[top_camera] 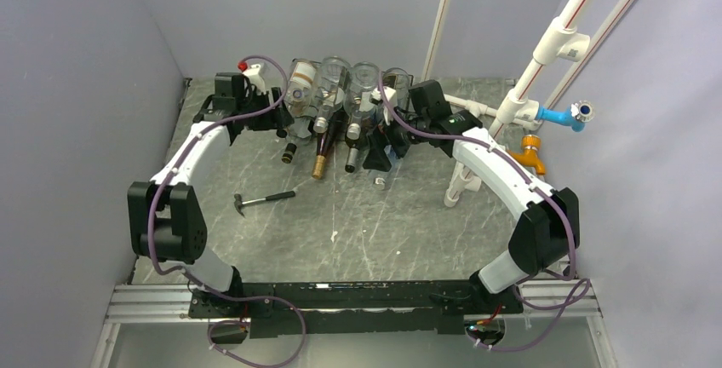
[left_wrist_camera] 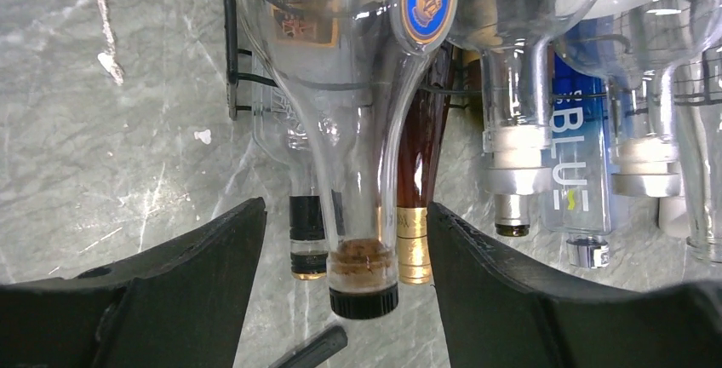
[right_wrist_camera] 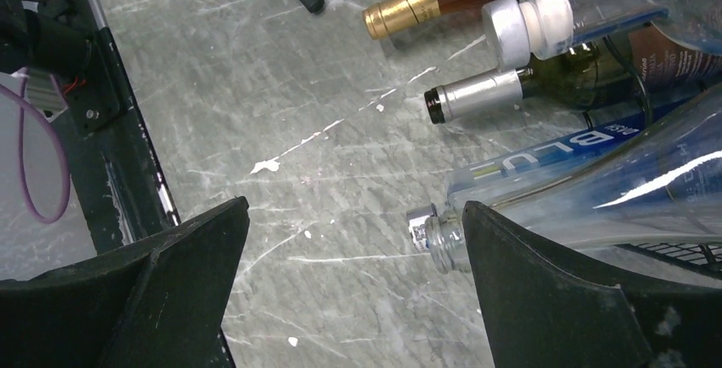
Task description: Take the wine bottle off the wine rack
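Note:
Several bottles lie neck-forward on a black wire rack (left_wrist_camera: 232, 70) at the back. My left gripper (top_camera: 277, 106) is open at the rack's left end, its fingers either side of a clear bottle's neck (left_wrist_camera: 362, 189), none visibly touching it. Below lie an amber gold-capped bottle (top_camera: 322, 153) (right_wrist_camera: 407, 8) and a green wine bottle (right_wrist_camera: 579, 78). My right gripper (top_camera: 383, 151) is open over the right part of the rack, near a blue-labelled bottle (right_wrist_camera: 545, 155) and a clear bottle (right_wrist_camera: 647, 189).
A hammer (top_camera: 268, 198) lies on the marble table (top_camera: 366, 232), whose front is clear. White pipes (top_camera: 524, 78) with an orange fitting (top_camera: 530, 153) stand at the right.

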